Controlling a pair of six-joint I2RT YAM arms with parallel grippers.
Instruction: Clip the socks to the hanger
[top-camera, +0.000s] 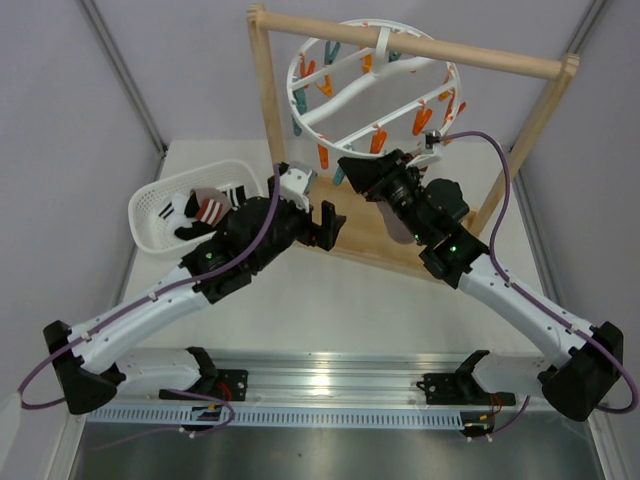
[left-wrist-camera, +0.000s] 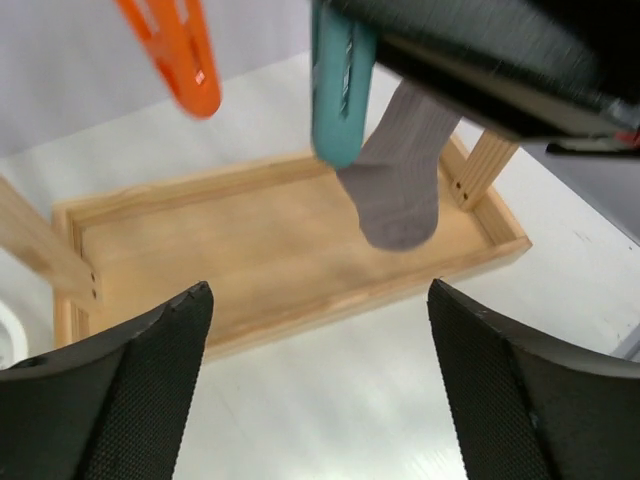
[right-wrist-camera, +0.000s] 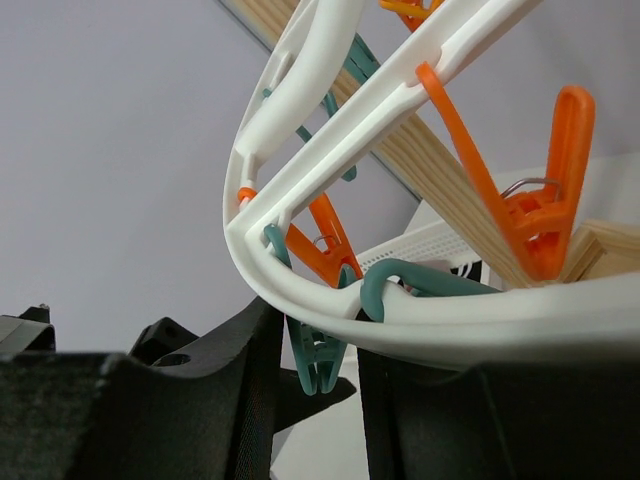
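The white round hanger (top-camera: 350, 95) with orange and teal clips hangs from a wooden frame. My right gripper (top-camera: 358, 170) is shut at the near rim on a teal clip (right-wrist-camera: 312, 350), which also shows above the left gripper. My left gripper (top-camera: 322, 222) stands open below and left of that clip, nothing between its fingers. A grey sock (left-wrist-camera: 395, 190) hangs below the hanger on the right, partly behind the right arm. More socks (top-camera: 205, 212), dark and striped, lie in the white basket (top-camera: 150, 225).
The wooden frame's post (top-camera: 268, 90) and crossbar (top-camera: 480, 58) surround the hanger. A wooden base tray (left-wrist-camera: 250, 270) lies beneath it. The white table (top-camera: 350, 310) in front is clear.
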